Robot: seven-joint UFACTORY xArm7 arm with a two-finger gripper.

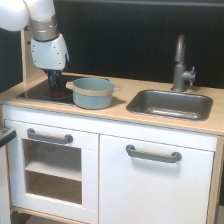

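A grey-green pot (92,95) with tan handles sits upright on the counter, at the right edge of the dark stove area. My gripper (58,86) reaches down over the stove, just left of the pot and close to its left handle. The dark fingers blend into the dark background and stove, so their gap does not show clearly. Whether they touch the handle is too small to tell.
A steel sink (170,104) with a dark faucet (181,66) takes up the right of the wooden counter (122,110). Bare counter lies between pot and sink. Below are a windowed cabinet door (60,142) and a plain white door (150,185).
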